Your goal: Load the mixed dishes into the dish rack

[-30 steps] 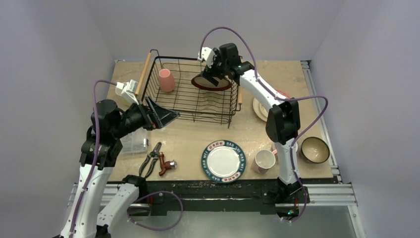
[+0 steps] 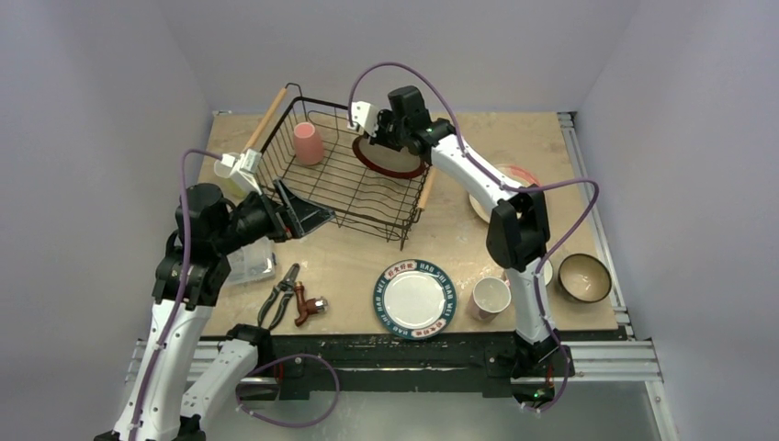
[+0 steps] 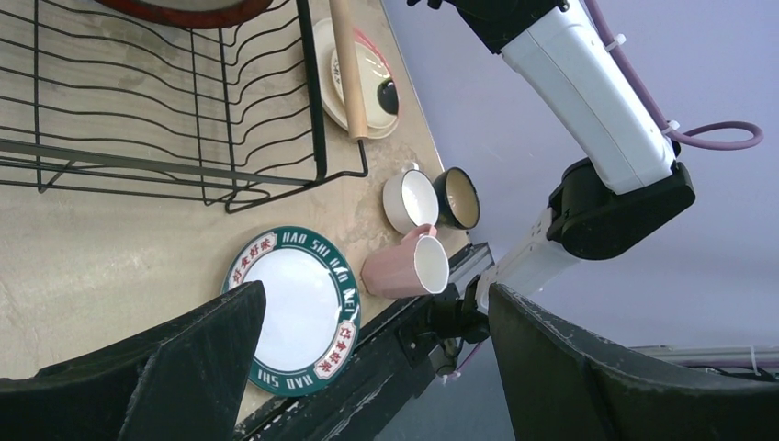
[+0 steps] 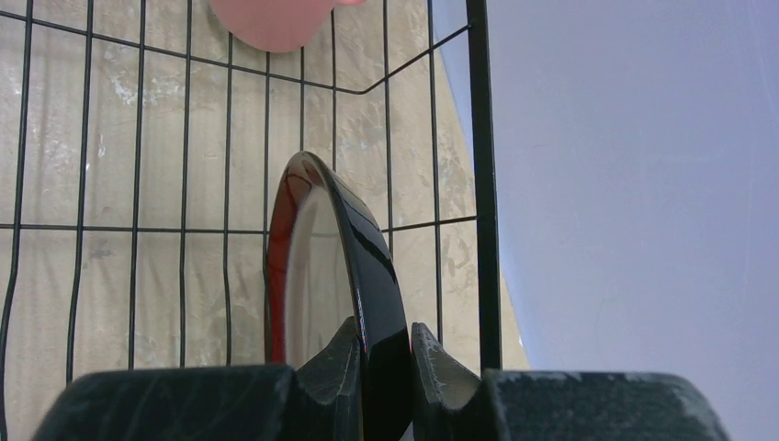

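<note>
A dark-red and black plate (image 2: 395, 163) stands tilted in the wire dish rack (image 2: 340, 197), with my right gripper shut on its rim. A pink cup (image 2: 308, 143) sits in the rack's left part. My left gripper is open and empty, above the table at the rack's front left. A blue-rimmed plate (image 2: 413, 299) lies at the front middle. A pink mug (image 2: 489, 299), a white cup (image 3: 413, 202) and a dark bowl (image 2: 583, 277) stand at the right front. Stacked plates (image 3: 372, 87) lie right of the rack.
Pliers (image 2: 274, 303), a brown brass faucet piece (image 2: 309, 307) and a clear container (image 2: 250, 266) lie at the left front. Walls close in behind and at both sides. The table between the rack and the blue-rimmed plate is clear.
My right gripper has moved left along the back of the rack and is now shut on the plate's rim. The rack has shifted and turned slightly. The left arm is nearly still.
</note>
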